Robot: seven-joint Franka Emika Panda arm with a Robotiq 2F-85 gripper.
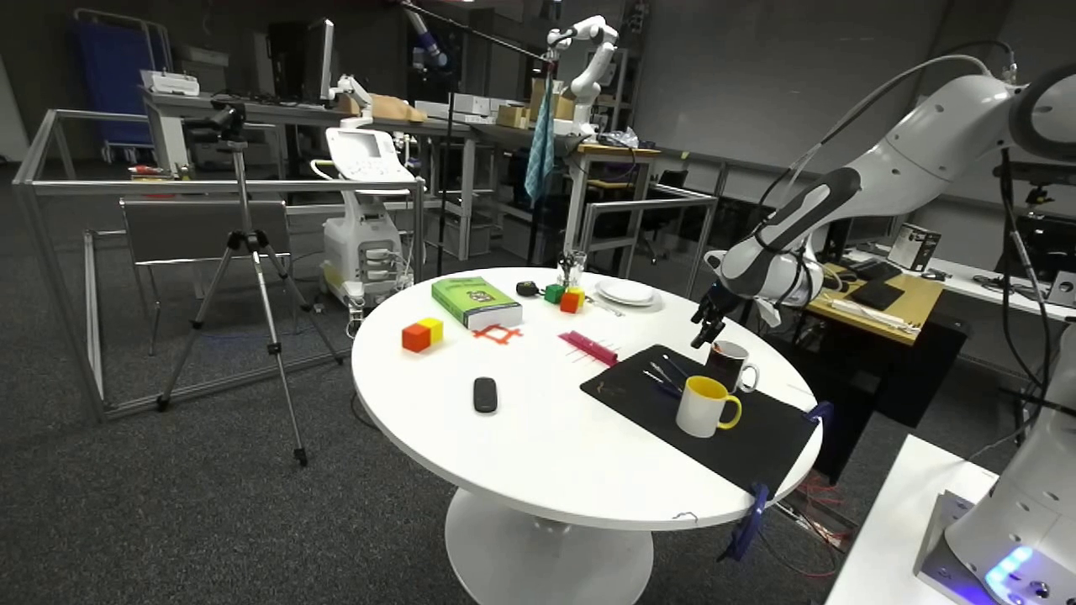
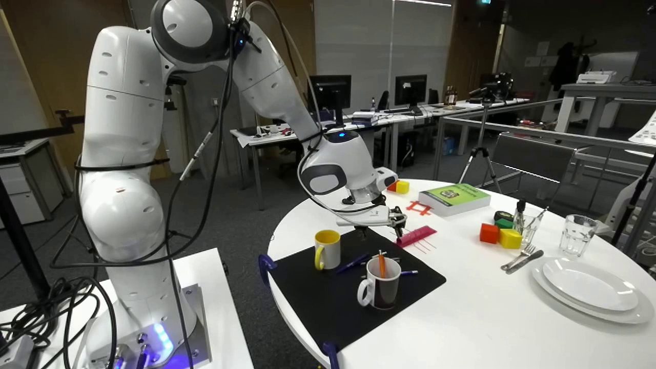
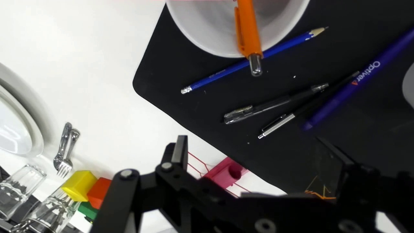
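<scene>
Above the black mat (image 2: 307,295) my gripper hangs open, its fingers (image 3: 180,150) wide apart and nothing between them. A dark mug with a white handle (image 2: 384,289) stands upright on the mat, an orange pen (image 3: 248,33) leaning in it. The wrist view shows a blue pencil (image 3: 221,73), a clear pen (image 3: 271,104), a silver-tipped pen (image 3: 277,126) and a purple pen (image 3: 349,89) lying loose on the mat. Also on it is a white mug with yellow inside (image 1: 701,412).
Beyond the mat lie a pink holder (image 1: 589,348), a green book (image 1: 476,304), coloured cubes (image 2: 489,233), stacked plates (image 2: 590,286), cutlery (image 2: 521,259) and glasses (image 2: 576,237). Blue clamps (image 1: 744,526) grip the table edge. The table's near left is mostly clear around a black oblong object (image 1: 485,394).
</scene>
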